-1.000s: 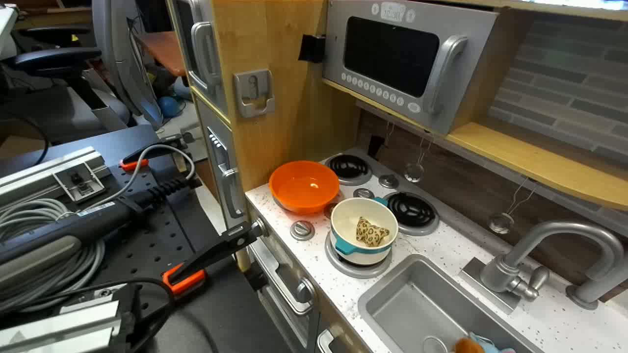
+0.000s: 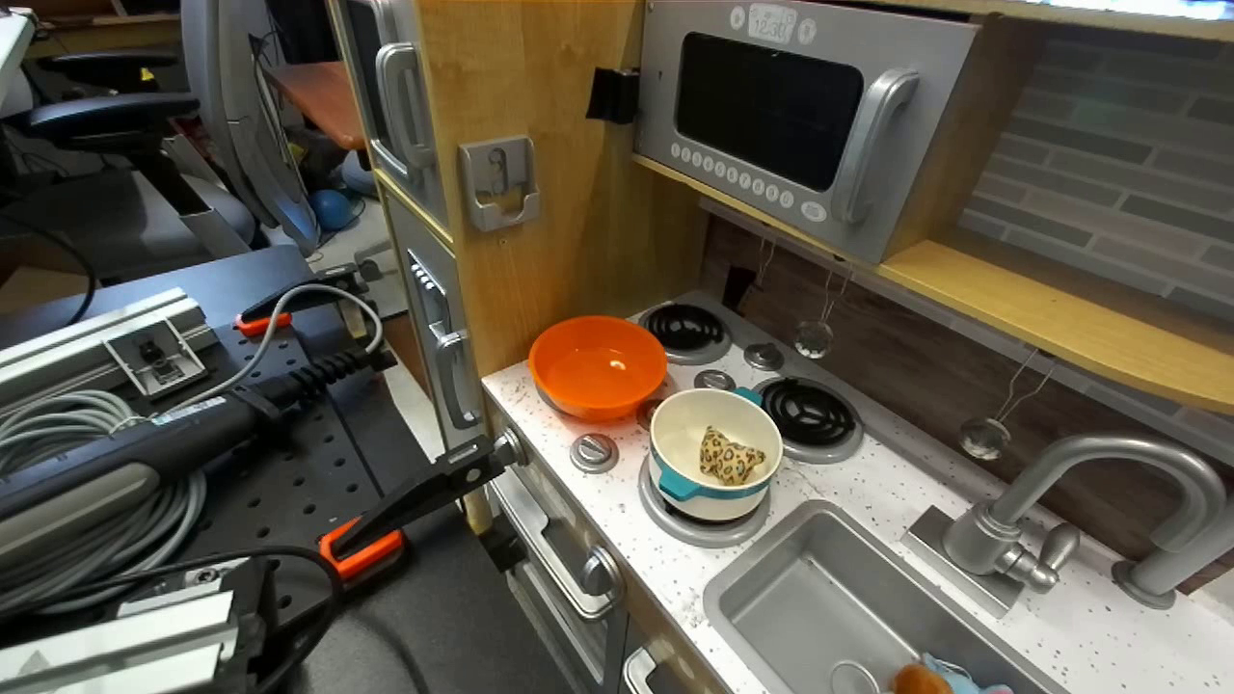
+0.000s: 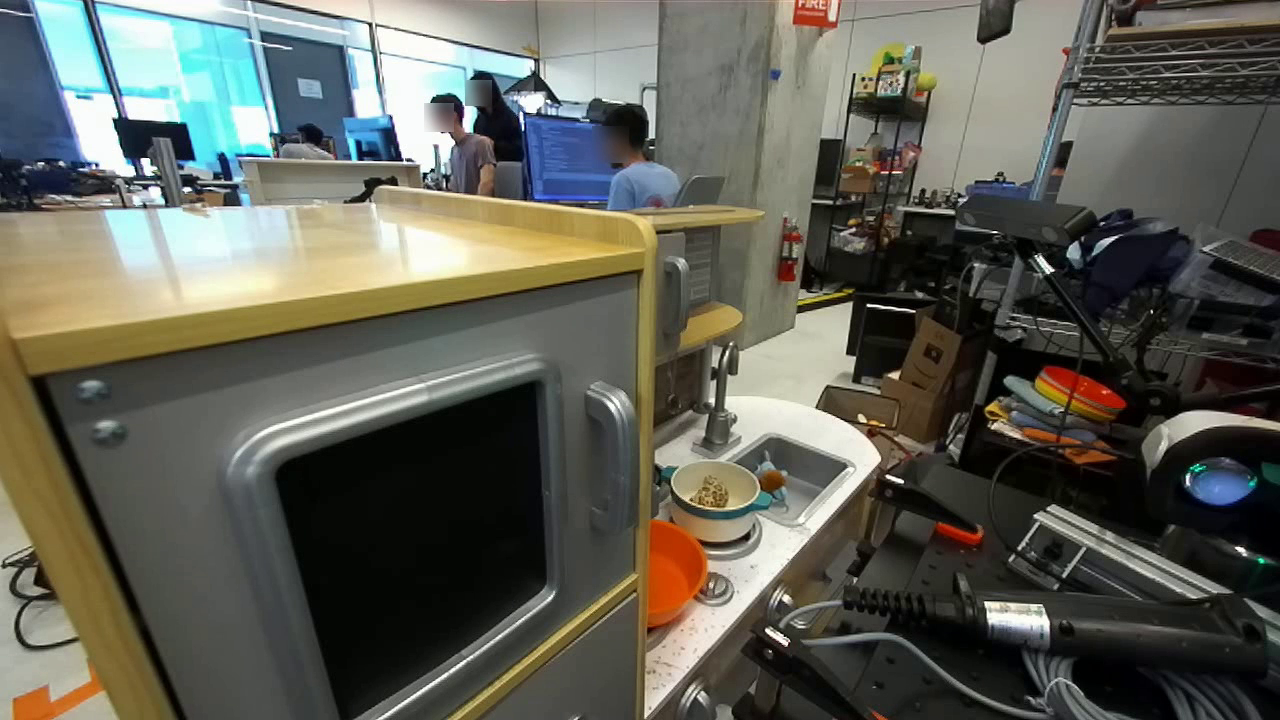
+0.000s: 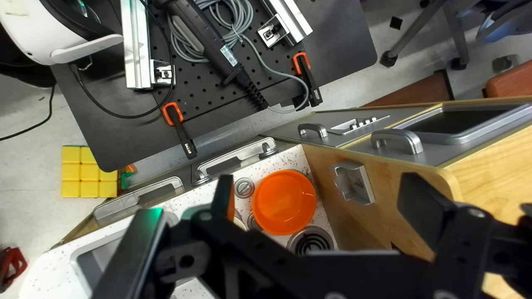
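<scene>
An orange bowl (image 2: 598,368) sits on the front left burner area of the toy stove. Beside it, a white pot (image 2: 680,434) with teal handles stands on a burner, and a leopard-print object (image 2: 730,457) lies inside. In the wrist view my gripper is open, its dark fingers (image 4: 223,195) spread wide with nothing held between them. The orange bowl (image 4: 284,202) shows in the gap, some way below. My gripper hides most of the pot there. Neither exterior view shows the gripper.
A grey sink (image 2: 833,590) holds orange and blue toys (image 2: 925,680), partly cut off. The faucet (image 2: 1006,532) rises behind it. A microwave (image 2: 769,116) and shelf overhang the counter; a wooden side wall (image 2: 567,254) borders the bowl.
</scene>
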